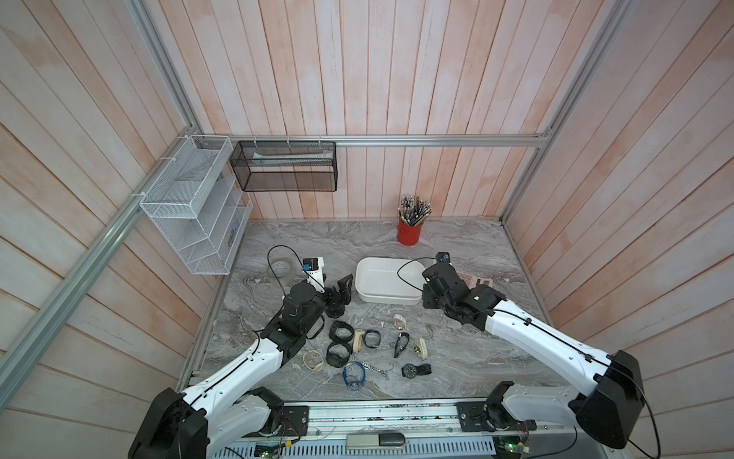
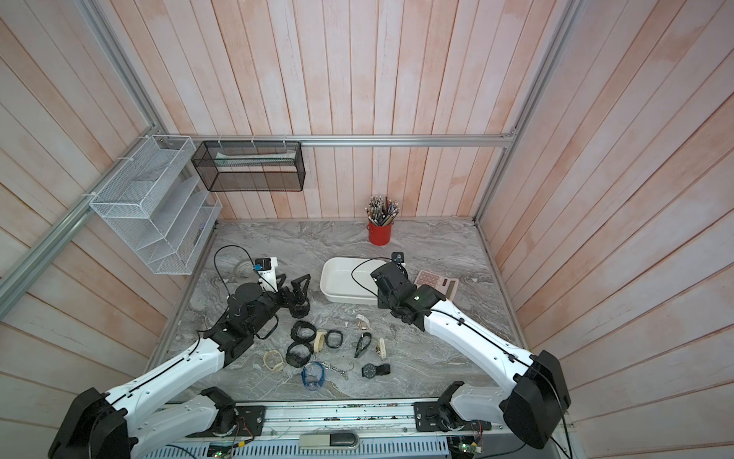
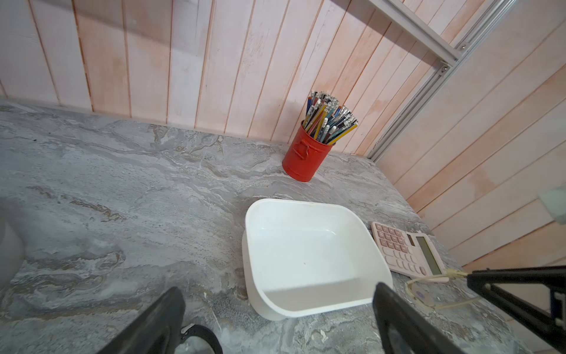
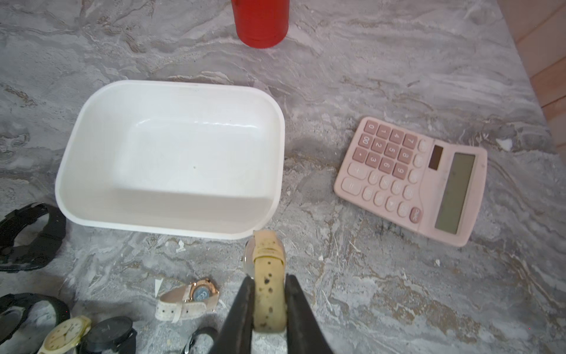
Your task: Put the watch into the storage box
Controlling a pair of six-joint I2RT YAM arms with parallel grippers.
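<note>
A white storage box (image 4: 169,154) sits empty on the marble table; it shows in every view. My right gripper is shut on a watch with a cream-tan strap (image 4: 268,283), held above the table just in front of the box's near right corner. My left gripper (image 2: 294,289) stands open left of the box, with nothing seen between its fingers. Other watches, among them a white-strapped one (image 4: 187,302) and a blue one (image 2: 312,375), lie spread over the front of the table.
A pink calculator (image 4: 395,171) lies right of the box. A red pencil cup (image 3: 303,156) stands behind it. Wire baskets (image 1: 187,214) hang at the back left. The right front of the table is fairly clear.
</note>
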